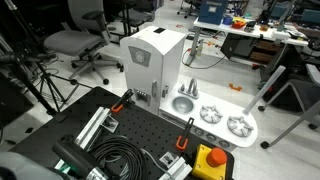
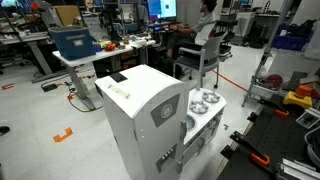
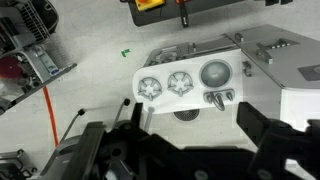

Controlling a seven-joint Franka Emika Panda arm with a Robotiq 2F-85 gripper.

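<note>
In the wrist view, my gripper hangs over the front of a toy kitchen, its two dark fingers wide apart and nothing visible between them. Below lies the white counter with a round grey sink, a faucet and two burners, one of them the inner burner. The tall white cabinet stands beside the counter, its door looking shut. From the other side the same cabinet hides part of the sink. Neither exterior view shows the gripper.
A black table borders the counter, bearing coiled black cable and a yellow box with a red button. Orange-handled clamps stand at its edge. Office chairs and desks are farther off; the counter top looks empty.
</note>
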